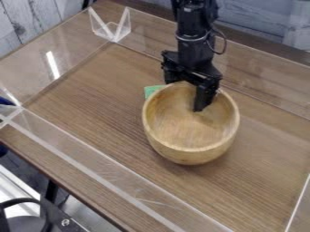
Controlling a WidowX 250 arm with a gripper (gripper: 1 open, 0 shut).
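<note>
The black robot arm (194,36) reaches down from the top of the view to the back rim of a large wooden bowl (187,131), where its gripper (201,91) is low at the rim. Whether the fingers are shut on the rim is too small and dark to tell. A small green object (151,91) lies behind the bowl's left side, partly hidden by it.
The wooden table (85,100) has clear room to the left and front right. A clear, V-shaped plastic piece (109,27) is at the back left. Clear strips run along the table, and dark cables lie at the lower left.
</note>
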